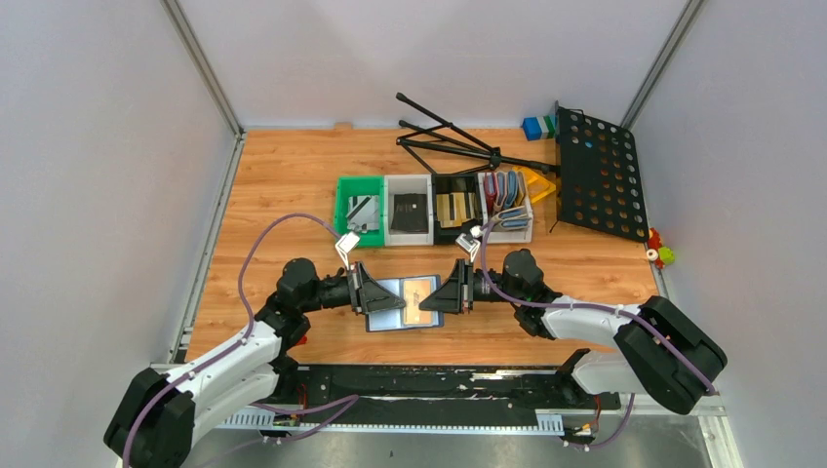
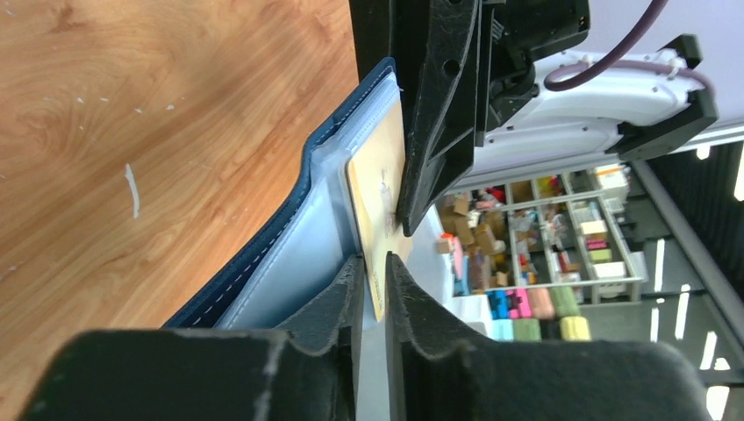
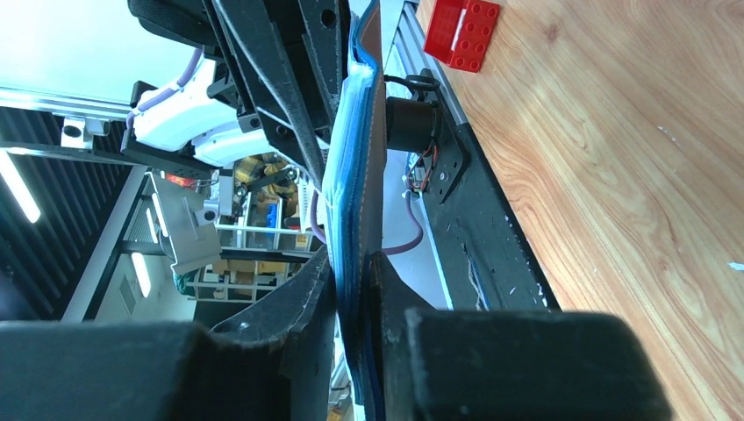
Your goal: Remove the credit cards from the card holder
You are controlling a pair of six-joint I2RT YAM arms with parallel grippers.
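The card holder [image 1: 388, 319] lies open between my grippers, a blue and clear wallet with a tan card [image 1: 416, 292] in it. In the left wrist view the card [image 2: 379, 193] stands at the holder's edge, and the fingertips of my left gripper are at its lower edge; whether they grip it is unclear. My right gripper has the holder's blue edge [image 3: 351, 158] between its fingers at the right side.
Behind are a green bin [image 1: 346, 205], a white bin [image 1: 410, 239], a black bin and a bin of colourful card holders. A black stand [image 1: 595, 175] lies at back right. A red brick [image 3: 474, 35] is on the table.
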